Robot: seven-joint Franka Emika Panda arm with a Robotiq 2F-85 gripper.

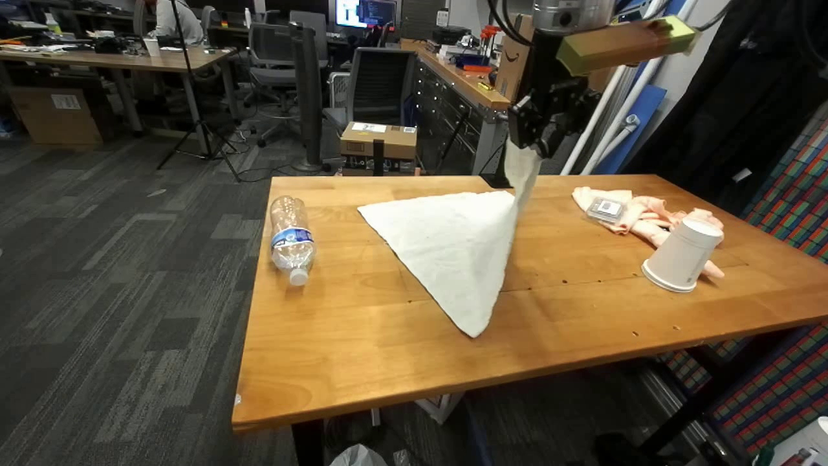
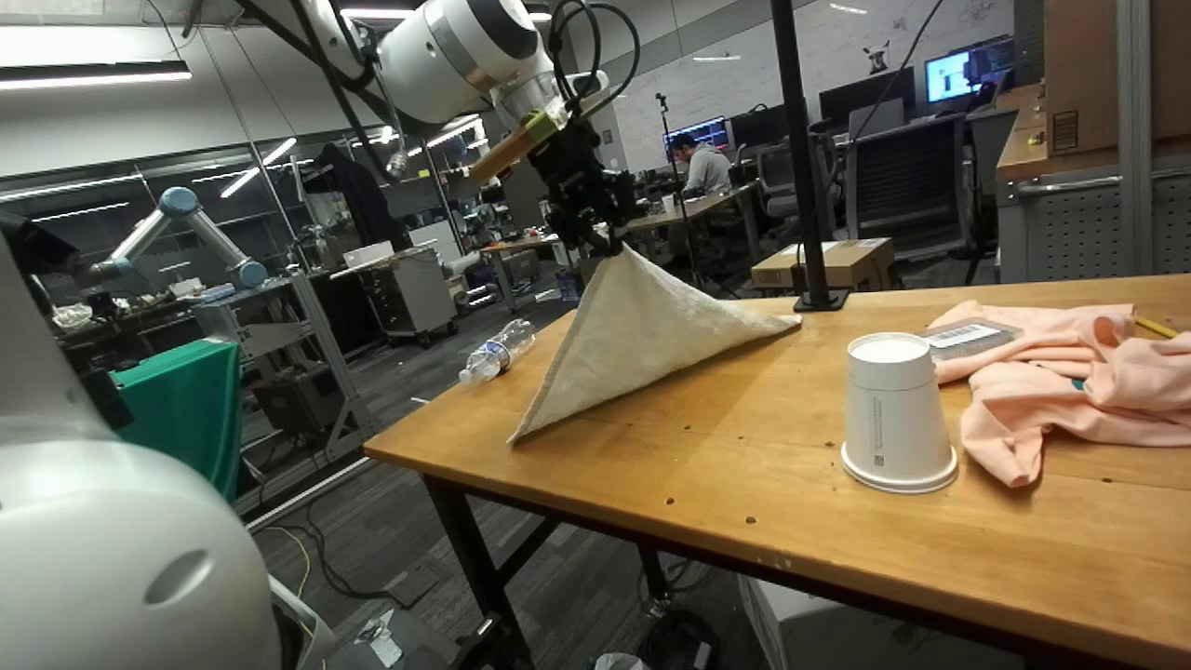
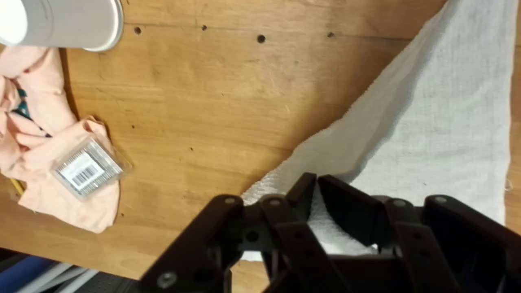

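A white cloth (image 1: 450, 241) lies partly on the wooden table, with one corner pulled up off the surface. In exterior view 1 my gripper (image 1: 535, 149) is high over the far part of the table, shut on that corner. Exterior view 2 shows the cloth (image 2: 642, 335) rising as a slanted sheet to the gripper (image 2: 609, 247). Between the dark fingers in the wrist view, the white cloth (image 3: 449, 127) bunches and spreads away to the upper right. The exact pinch is partly hidden by the fingers.
An upside-down white cup (image 1: 683, 255) stands at the table's right, beside a crumpled peach cloth (image 2: 1038, 380) with a clear labelled packet (image 3: 88, 168) on it. On the left lies a clear plastic bottle (image 1: 292, 241). The front of the table (image 1: 372, 349) is bare.
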